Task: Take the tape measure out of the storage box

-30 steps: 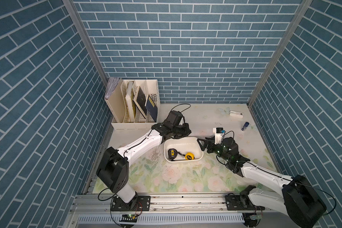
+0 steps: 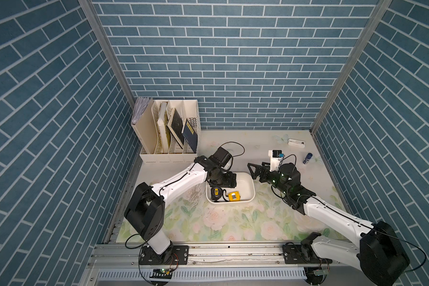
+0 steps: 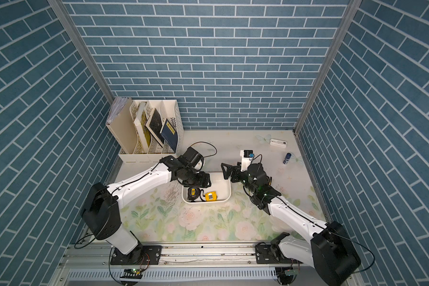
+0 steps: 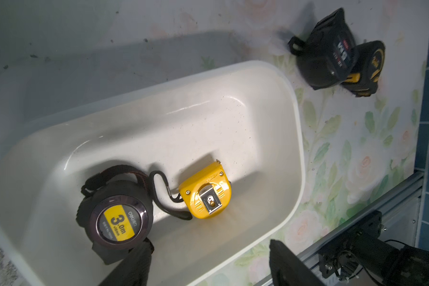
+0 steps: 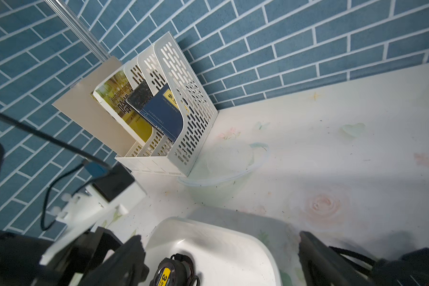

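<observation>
A white storage box [image 4: 252,119] holds a black 3.0m tape measure [image 4: 116,221] with a strap and a yellow tape measure [image 4: 202,190]. My left gripper is open above the box, its fingers empty over the near side. My right gripper [image 2: 252,171] is open and empty above and beside the box's right end. Two more black tape measures [image 4: 326,54] lie outside the box, to its right, largely hidden by the right arm in the top views.
A white file holder [image 3: 157,157] with books and folders stands at the back left. A white object [image 3: 278,142] and a blue cylinder [image 3: 287,157] lie at the right. Open table surrounds the box's front.
My left gripper has moved down towards the box. My right gripper has risen slightly. The yellow tape measure shows a different face and position in the box.
</observation>
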